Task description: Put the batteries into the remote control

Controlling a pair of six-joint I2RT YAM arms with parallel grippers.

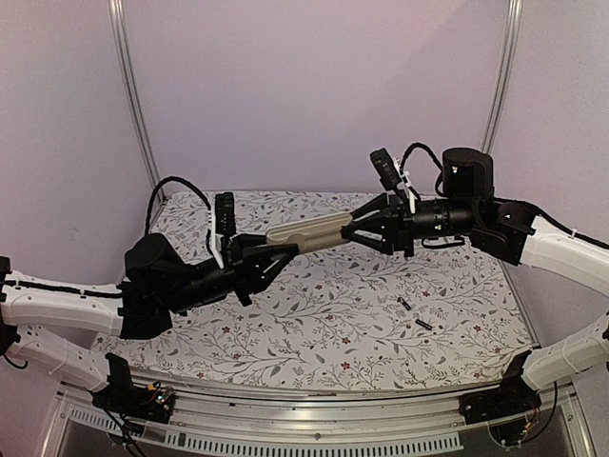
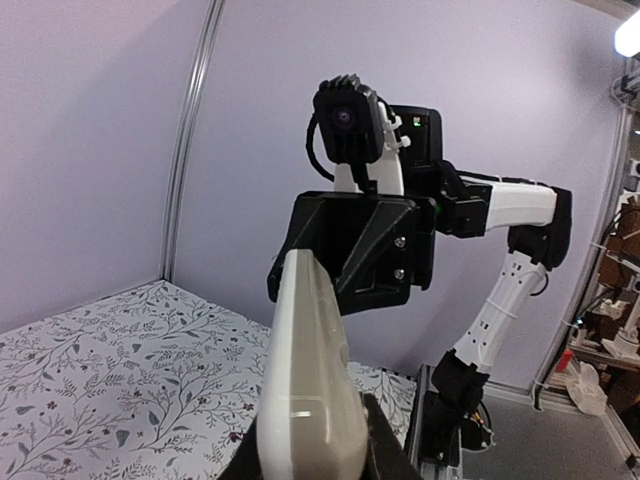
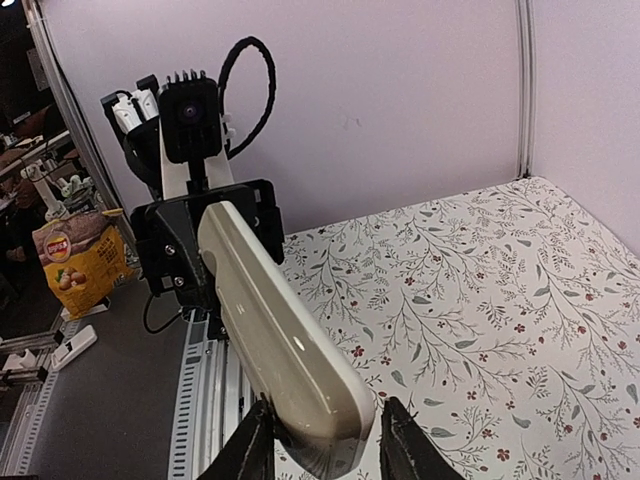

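Held in the air above the table is a pale beige remote control [image 1: 314, 233], tilted slightly upward to the right. My left gripper [image 1: 283, 253] is shut on its left end. At its other end is my right gripper [image 1: 352, 228], its fingers part open; in the right wrist view the remote's near end [image 3: 315, 400] lies between its fingers. Whether those fingers touch it is hard to tell. Two small dark batteries [image 1: 404, 304] lie apart on the table at right.
The floral tabletop [image 1: 285, 333] is otherwise bare beneath the arms. A metal rail [image 1: 285, 409] runs along the front edge, and pale walls close off the back and sides. A yellow bag [image 3: 82, 262] stands outside the workspace.
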